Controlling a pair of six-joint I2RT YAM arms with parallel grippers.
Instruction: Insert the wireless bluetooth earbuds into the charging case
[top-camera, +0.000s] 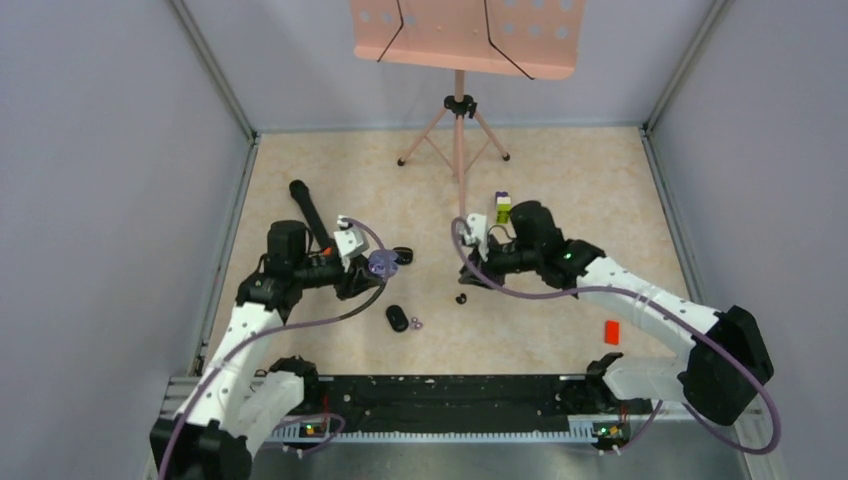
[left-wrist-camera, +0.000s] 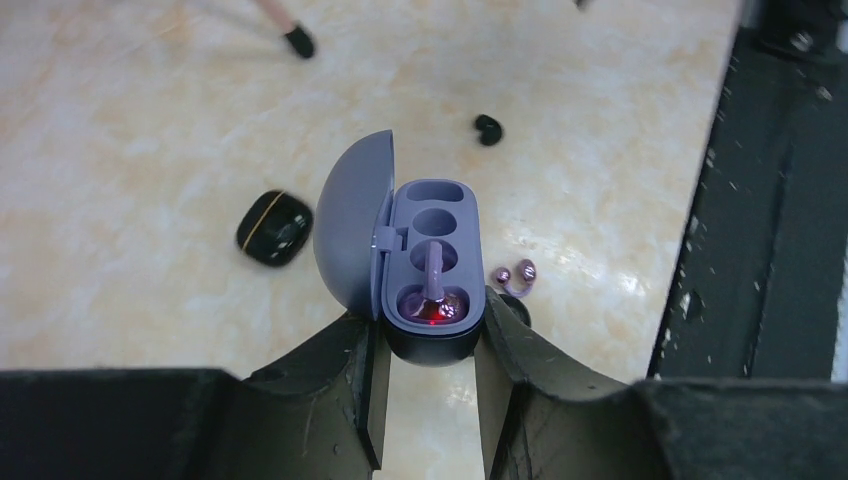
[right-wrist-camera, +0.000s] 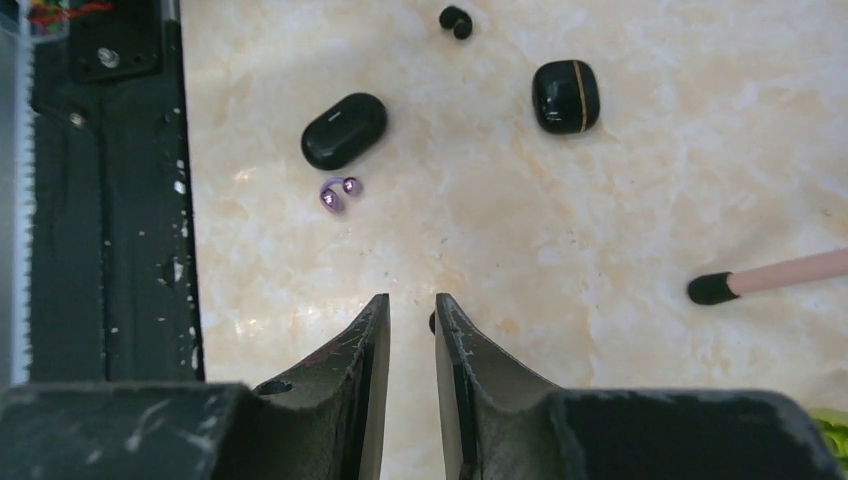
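My left gripper is shut on the lilac charging case (left-wrist-camera: 436, 265), lid open; one purple earbud stands in its front slot, the others empty. In the top view the case (top-camera: 383, 262) is left of centre. A purple clip-on earbud (right-wrist-camera: 338, 192) lies on the table beside a black oval case (right-wrist-camera: 343, 130), also seen in the top view (top-camera: 416, 323). My right gripper has its fingers slightly apart, nothing visible held, above a small black object partly hidden behind them.
A second black case (right-wrist-camera: 566, 97) and black earbuds (right-wrist-camera: 456, 22) lie on the table (right-wrist-camera: 560, 340). A pink stand (top-camera: 459, 150) is at the back; a green toy (top-camera: 503, 208) and red block (top-camera: 612, 332) are on the right.
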